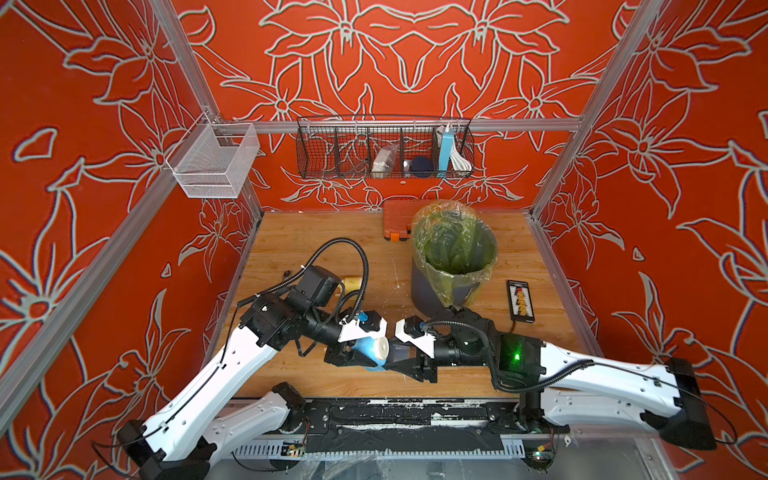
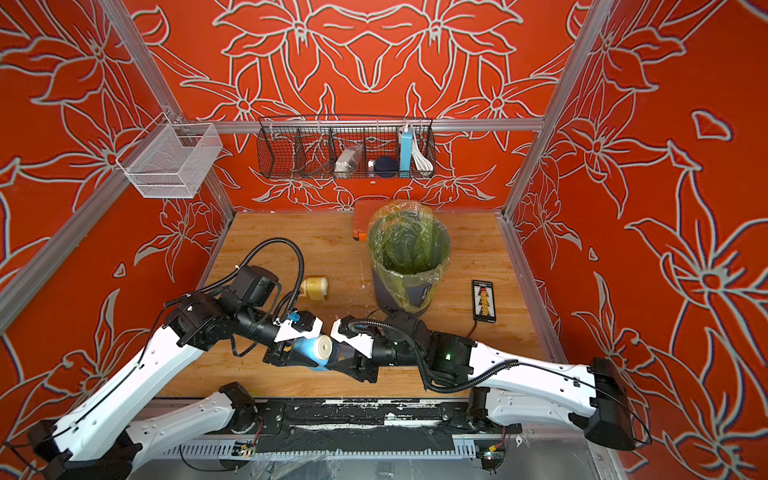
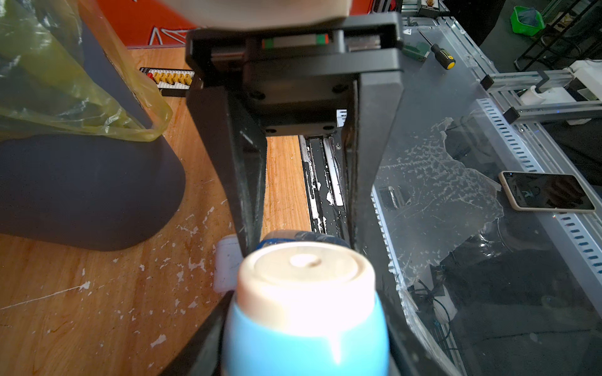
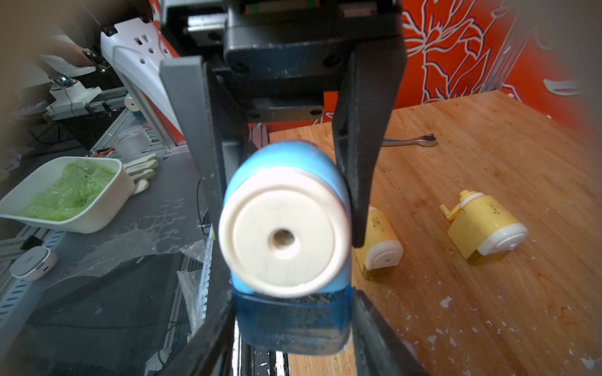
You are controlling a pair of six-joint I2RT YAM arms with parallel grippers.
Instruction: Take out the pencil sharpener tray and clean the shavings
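A blue and cream pencil sharpener [image 1: 370,347] with a translucent bottom tray [image 4: 291,319] is held low over the front middle of the table. My left gripper [image 1: 360,352] is shut on it. My right gripper [image 1: 400,360] comes from the right, its fingers around the tray end; in the right wrist view the sharpener fills the space between them, and whether they touch it is unclear.
The lined bin [image 1: 440,292] stands just behind the grippers. Two yellow sharpeners stand at the left. An orange case [image 1: 396,216] lies at the back, a phone-like black board [image 1: 520,301] at the right. Wire baskets hang on the walls.
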